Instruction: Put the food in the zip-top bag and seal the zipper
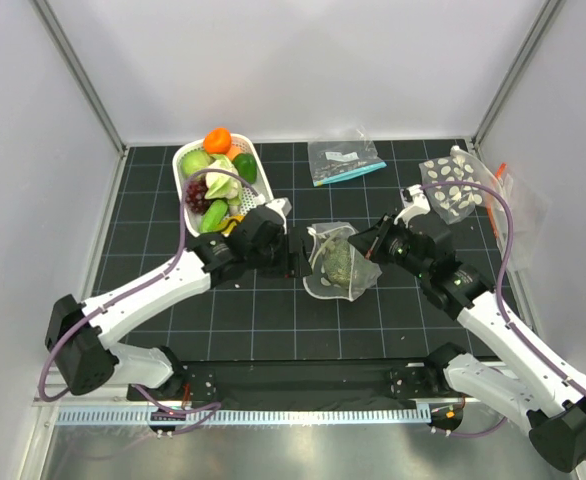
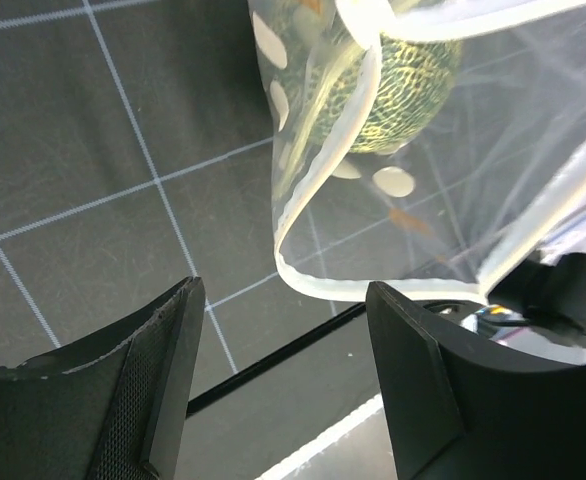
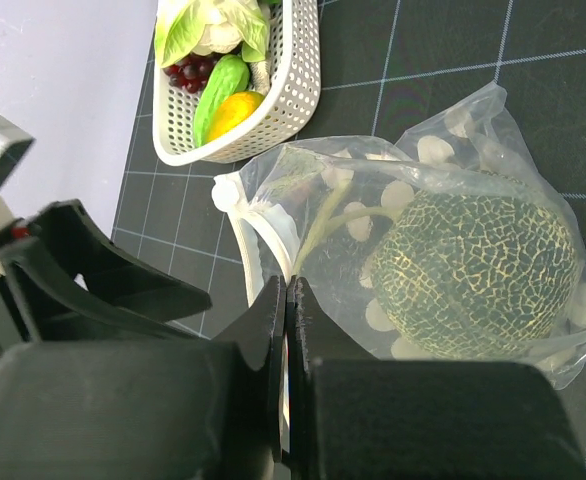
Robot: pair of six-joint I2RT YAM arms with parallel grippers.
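A clear zip top bag with pale dots lies at the middle of the dark tiled table, its mouth gaping toward the left. Inside is a round green netted melon with a stem. My right gripper is shut on the bag's rim. Just left of the mouth, my left gripper stands open, nothing between its fingers; the bag's white zipper edge runs in front of and above them.
A white basket of produce stands at the back left. One flat bag with a blue zipper lies at the back, a dotted bag at the back right. Front tiles are clear.
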